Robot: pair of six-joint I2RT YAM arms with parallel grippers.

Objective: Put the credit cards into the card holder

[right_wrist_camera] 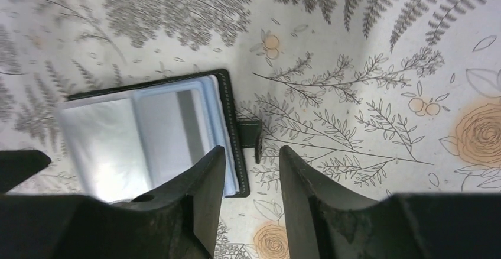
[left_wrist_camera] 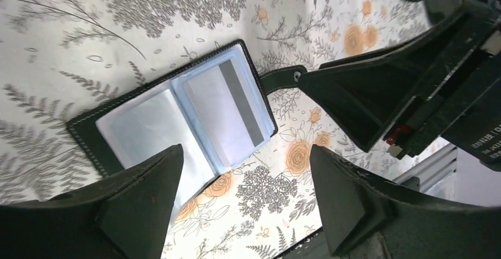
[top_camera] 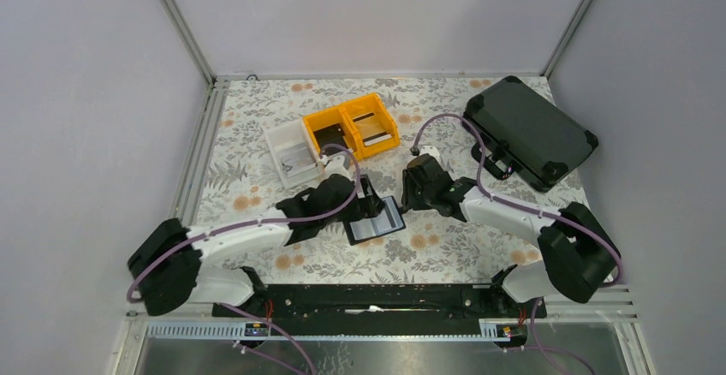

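The card holder [top_camera: 363,230] lies open on the patterned table, a black cover with clear sleeves. In the left wrist view a pale card [left_wrist_camera: 215,114] with a dark stripe sits within the bluish-edged right-hand sleeve; the left-hand sleeve [left_wrist_camera: 155,136] looks whitish, its contents unclear. My left gripper is spread open over the holder, nothing between its fingers. At the holder's right edge, near its black strap [right_wrist_camera: 249,133], my right gripper stands open and empty. More cards [top_camera: 332,139] lie in the yellow box [top_camera: 348,123].
Left of the yellow box stands a white box [top_camera: 276,154] holding pale, flat items. A dark case [top_camera: 531,131] occupies the back right. Bare tabletop [top_camera: 428,259] extends in front of and to the right of the holder.
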